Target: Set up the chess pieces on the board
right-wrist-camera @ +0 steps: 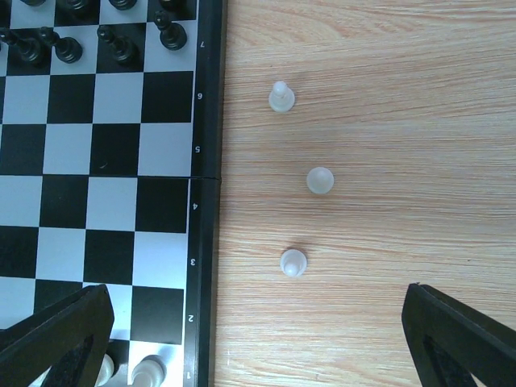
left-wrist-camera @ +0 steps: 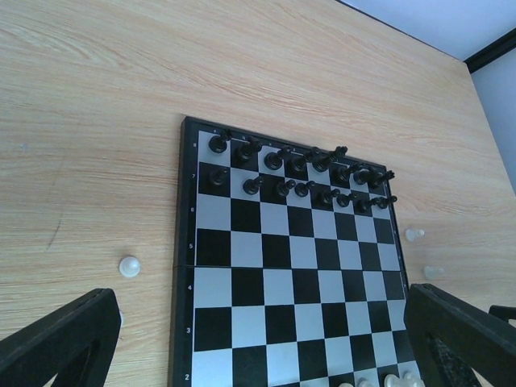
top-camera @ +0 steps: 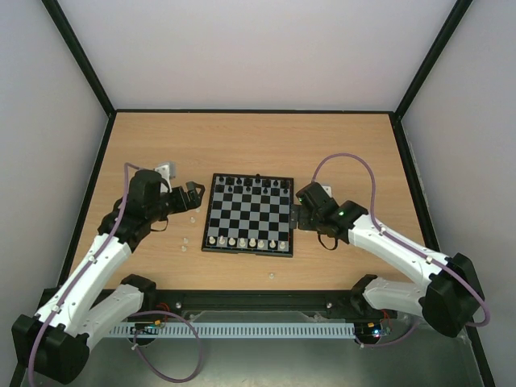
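Note:
The chessboard (top-camera: 247, 214) sits mid-table with black pieces along the far rows and white pieces along the near row. My left gripper (top-camera: 193, 196) hangs left of the board, open; its wrist view shows a white piece (left-wrist-camera: 130, 266) on the wood beside the board. My right gripper (top-camera: 297, 216) hovers by the board's right edge, open. Below it, in the right wrist view, three white pieces (right-wrist-camera: 281, 97) stand on the wood right of the board, with nothing between the fingers.
Several more loose white pieces (top-camera: 185, 244) lie left of the board, and one piece (top-camera: 272, 275) lies near the front edge. The back of the table (top-camera: 250, 141) is clear.

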